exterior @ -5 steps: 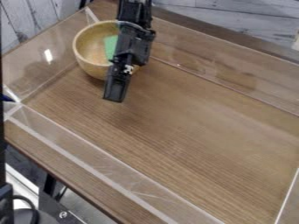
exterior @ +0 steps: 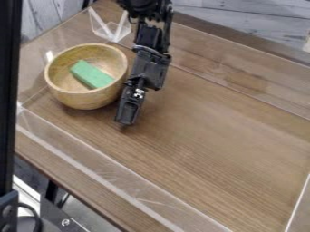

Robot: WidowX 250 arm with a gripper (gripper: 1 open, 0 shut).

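A round wooden bowl (exterior: 63, 91) sits on the left part of the wooden table, holding a green block (exterior: 92, 75). My black gripper (exterior: 126, 119) reaches down from the top just right of the bowl, its tip low near the tabletop by the bowl's right side. Whether its fingers hold anything is hard to make out; none of the block is between them, as it lies in the bowl.
A clear plastic-like object (exterior: 111, 28) lies behind the bowl at the back left. The table (exterior: 212, 154) is bare to the right and front. Its left edge runs near the bowl, with dark framework beyond.
Since a second ago the bowl with the green block has moved toward the front left, and my gripper has come lower in the view beside it.
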